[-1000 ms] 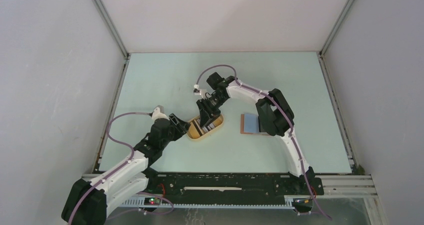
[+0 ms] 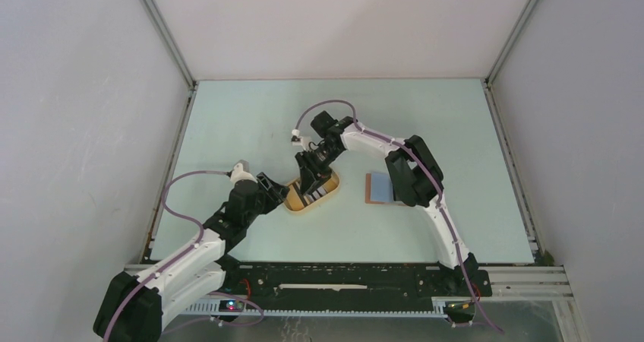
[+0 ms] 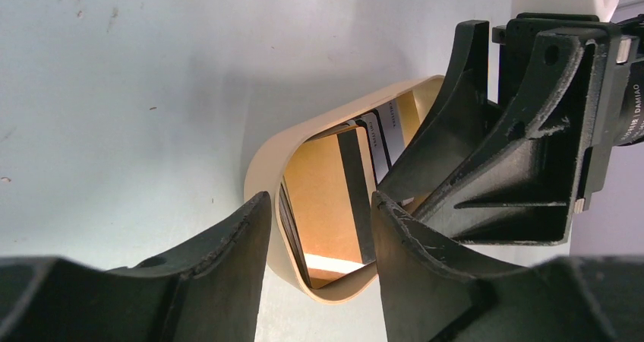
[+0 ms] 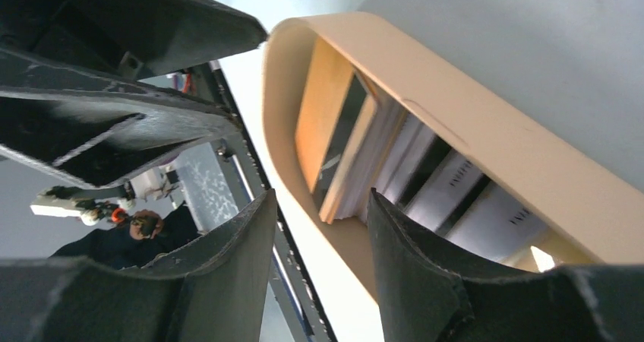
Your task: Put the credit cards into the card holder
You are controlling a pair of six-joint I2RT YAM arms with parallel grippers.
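A tan holder with rounded ends (image 2: 313, 201) lies mid-table, with several cards standing side by side in it. In the left wrist view an orange card with a dark stripe (image 3: 323, 197) faces out, and grey-white cards (image 3: 391, 125) stand behind it. The right wrist view shows the cards' edges (image 4: 448, 197) packed together. At the holder's left end my left gripper is shut on it, a finger at either side. My right gripper is part open over the holder, its fingertips (image 3: 395, 178) down at the cards, with no card clearly held between them.
A flat blue and brown item (image 2: 380, 188) lies to the right, partly under the right arm. Open table (image 2: 334, 239) lies in front of the holder and behind it. The front rail (image 2: 338, 285) borders the table.
My right gripper has shifted slightly left and toward the holder's left part, now covering more of the cards in the top view. The left arm and holder stay where they were.
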